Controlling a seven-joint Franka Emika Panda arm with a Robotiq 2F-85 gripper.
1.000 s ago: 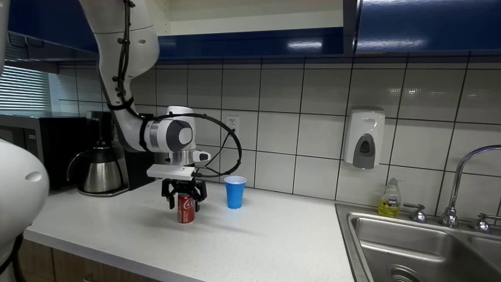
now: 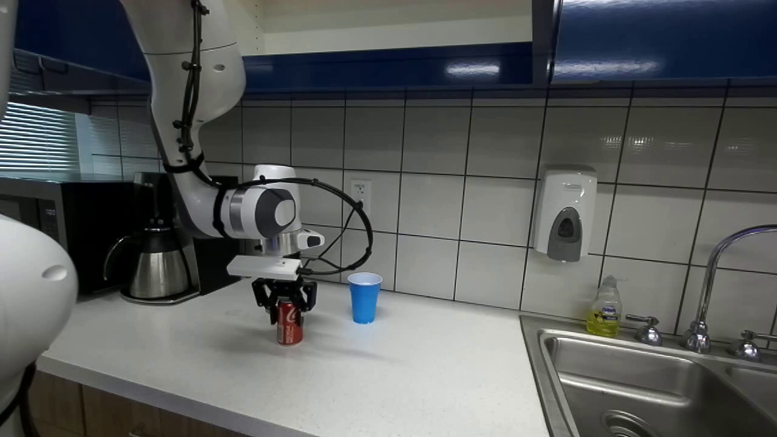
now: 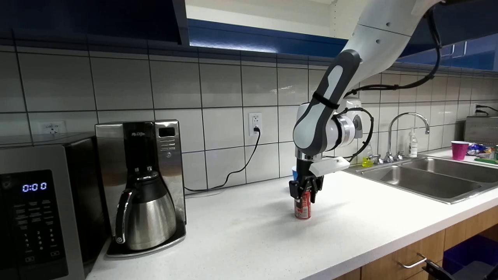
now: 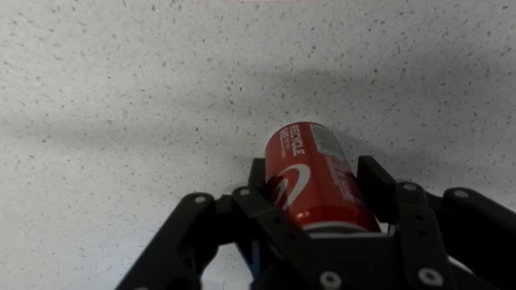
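Note:
A red soda can (image 2: pixel 289 329) stands upright on the white counter, left of the blue cup (image 2: pixel 365 300). From above, my gripper (image 2: pixel 288 312) reaches down around the can's upper part, its fingers shut on the two sides. In exterior view 2 the lower half of the can (image 3: pixel 303 210) shows beneath the gripper (image 3: pixel 304 196), and the blue cup (image 3: pixel 294 172) is mostly hidden behind it. The wrist view has the can (image 4: pixel 309 169) between both black fingers, its lettered side facing the camera. The can's base appears to rest on the counter.
At the left stand a coffee maker with a steel carafe (image 2: pixel 159 263) and a microwave (image 3: pixel 35 205). A sink (image 2: pixel 626 368) with a faucet and a dish soap bottle (image 2: pixel 604 309) lies to the right. Between can and sink, the counter (image 2: pixel 430 364) is clear except for the blue cup.
The gripper's fingers have closed in on the can from a wider spread, and the gripper sits very slightly lower. The can has turned or shifted slightly; the cup has not moved.

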